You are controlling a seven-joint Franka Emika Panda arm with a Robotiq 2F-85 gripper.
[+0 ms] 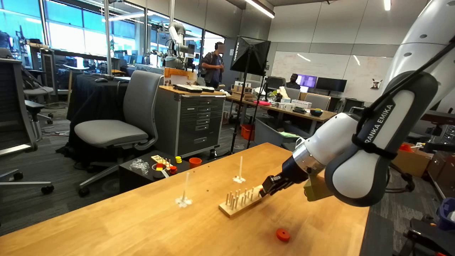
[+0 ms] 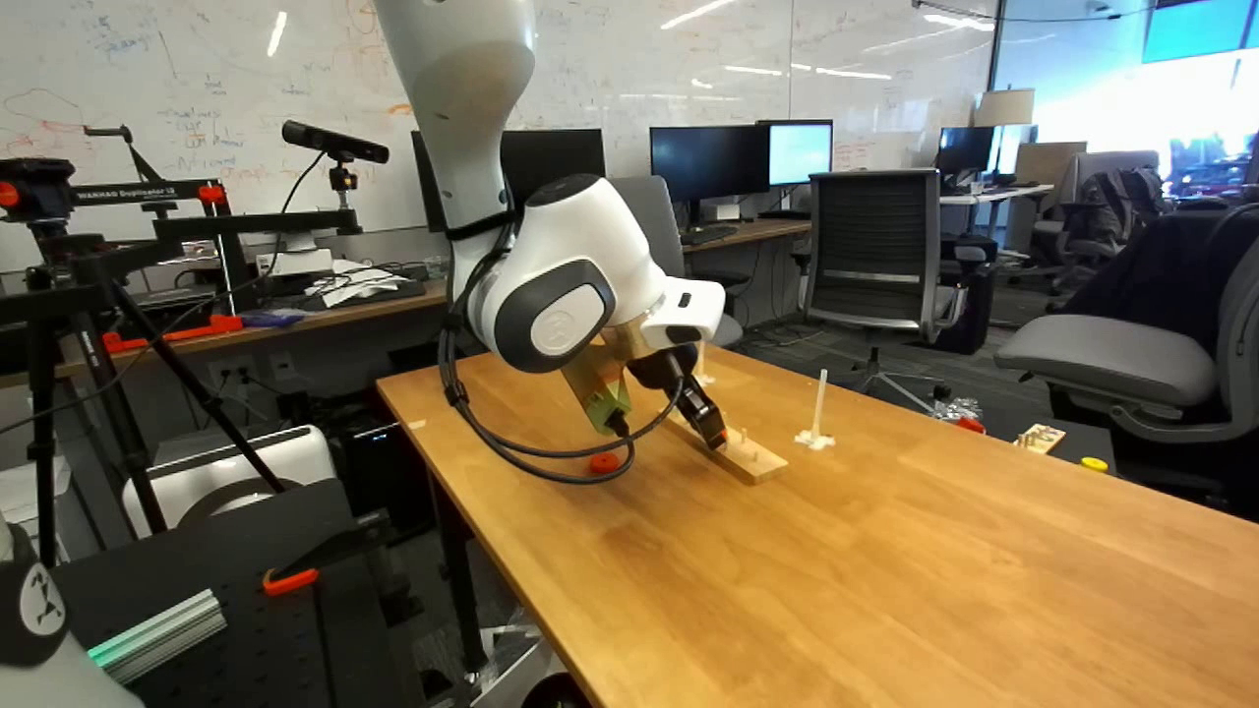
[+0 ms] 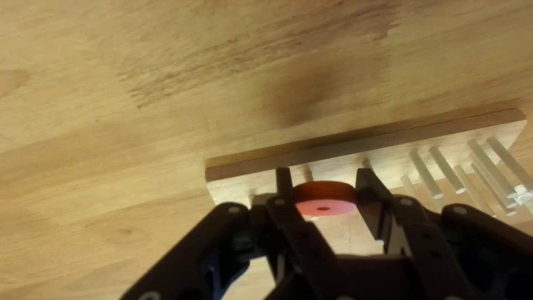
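Note:
Between the fingers of my gripper is a red-orange disc (image 3: 325, 192) with a small centre hole, gripped at its two sides. The disc hangs over one end of a wooden peg board (image 3: 349, 147); whether a peg enters its hole cannot be made out. In exterior view 1 the board (image 1: 239, 208) shows several thin upright pegs, and my gripper (image 1: 263, 192) reaches its far end. Another red disc (image 1: 283, 234) lies flat and loose on the table, apart from the board.
Two taller pale pegs stand on the table behind the board, a left one (image 1: 185, 187) and a right one (image 1: 240, 168). Beyond the table edge, a low black stand (image 1: 132, 175) carries cups and small coloured pieces. Bare table (image 1: 128, 226) lies to the left.

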